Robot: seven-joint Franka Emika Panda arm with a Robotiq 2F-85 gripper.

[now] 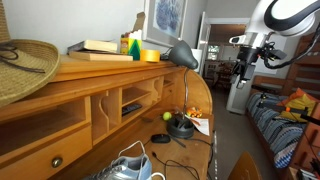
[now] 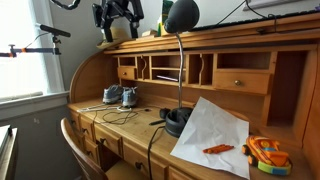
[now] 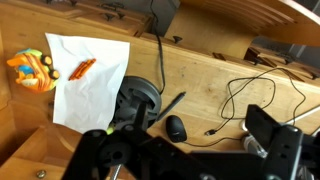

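High above the roll-top desk, my gripper stands open, and no object shows between its fingers. In exterior view 1 the gripper [image 1: 240,72] hangs in the air at the right, clear of the desk. On the desk a white sheet of paper [image 3: 98,62] carries a small orange item [image 3: 82,69]. An orange, yellow and green toy [image 3: 34,71] lies beside the paper. A black lamp base [image 3: 139,95] stands at the paper's other side. Close to it are a dark pen [image 3: 172,105] and a black mouse [image 3: 176,128].
The lamp's stem [image 2: 181,70] rises from its base to a dark shade [image 2: 183,16]. Thin black cables [image 3: 236,92] curl over the desktop. A pair of grey shoes [image 2: 121,96] sits at the far end. A chair [image 2: 75,140] stands in front of the desk.
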